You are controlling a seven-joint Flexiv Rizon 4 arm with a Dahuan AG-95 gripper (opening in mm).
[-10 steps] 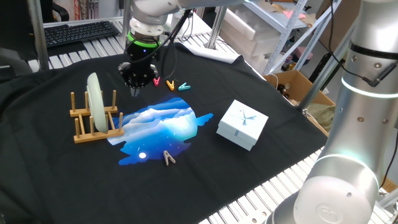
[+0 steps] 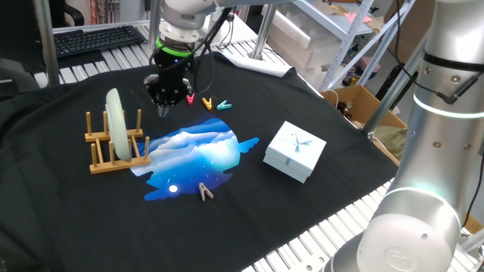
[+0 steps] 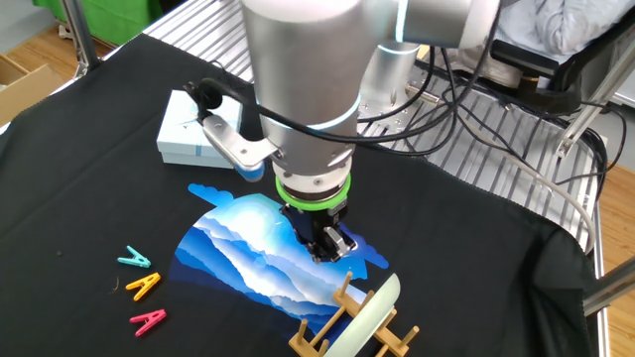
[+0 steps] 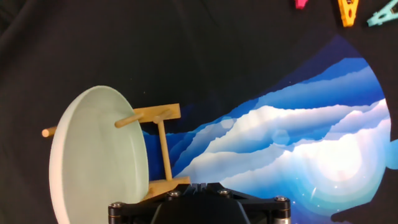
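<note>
My gripper (image 2: 163,111) hangs above the table beyond the dish rack, its fingers drawn together. In the wrist view the gripper looks shut along the bottom edge, with nothing showing between its fingers. A pale green plate (image 2: 117,125) stands on edge in the wooden rack (image 2: 121,167). The wrist view has that plate (image 4: 102,155) at lower left, apart from the gripper. A blue picture mat (image 2: 189,155) with clouds and mountains lies flat beside the rack. One beige clothespin (image 2: 205,192) rests at the mat's near edge.
Pink (image 3: 148,321), yellow (image 3: 144,286) and teal (image 3: 134,258) clothespins lie on the black cloth past the mat. A white box (image 2: 295,151) with a ribbon bow sits right of the mat. The front of the cloth (image 2: 151,238) is clear.
</note>
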